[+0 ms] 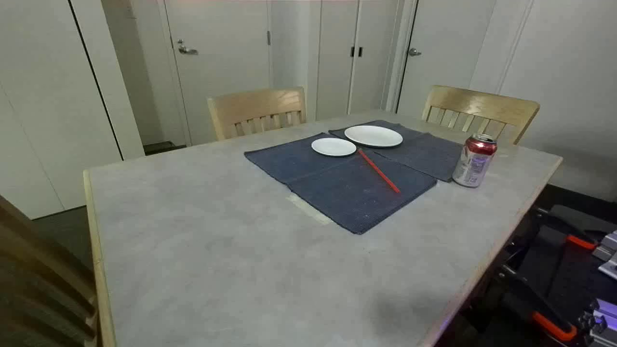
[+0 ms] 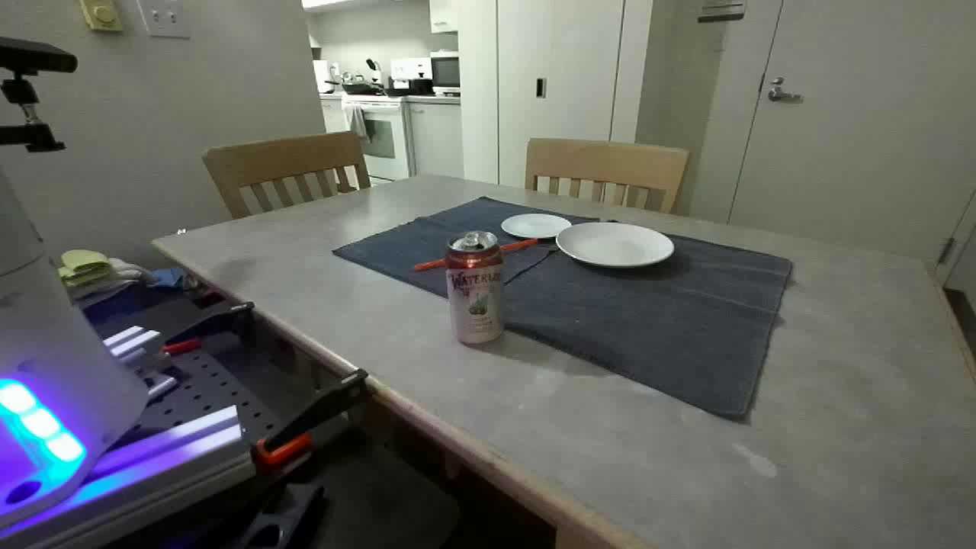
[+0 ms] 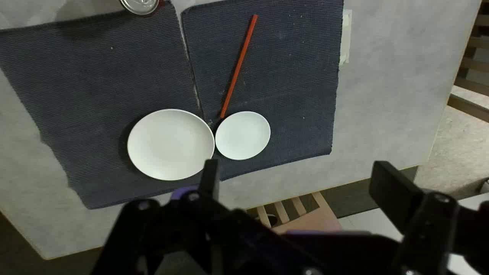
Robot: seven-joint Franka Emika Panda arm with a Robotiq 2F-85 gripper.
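My gripper stands open high over the table in the wrist view, its dark fingers far apart and nothing between them. Neither exterior view shows it. Below lie a larger white plate (image 3: 170,144) and a smaller white plate (image 3: 243,135), side by side on dark blue placemats (image 3: 284,68). A thin red stick (image 3: 239,66) rests on one mat, one end close to the small plate. Upright beside the mats is a red and white drink can (image 2: 476,291); only part of its top (image 3: 140,4) enters the wrist view.
Bare grey tabletop (image 1: 231,248) spreads out to one side of the mats. Wooden chairs (image 1: 260,110) stand at the table's far edges. Black clamps with orange-red grips (image 2: 284,450) sit beside the table near the robot's base (image 2: 55,338).
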